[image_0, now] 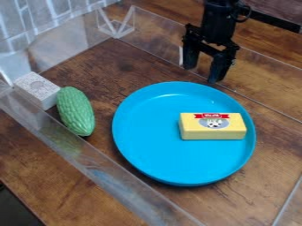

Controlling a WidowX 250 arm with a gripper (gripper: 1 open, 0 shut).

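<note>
A black gripper (207, 60) hangs at the top right, behind the plate, its two fingers pointing down and apart, with nothing visible between them. In front of it a yellow box (213, 125) with a red label and a cow picture lies on the right half of a blue plate (147, 150). A green bumpy cucumber-like object (74, 110) lies left of the plate, beside a pale speckled block (37, 89).
Clear low walls (83, 163) border the wooden surface (118, 66). The area behind the plate on the left is bare wood. A grey-white tiled patch shows at the top left.
</note>
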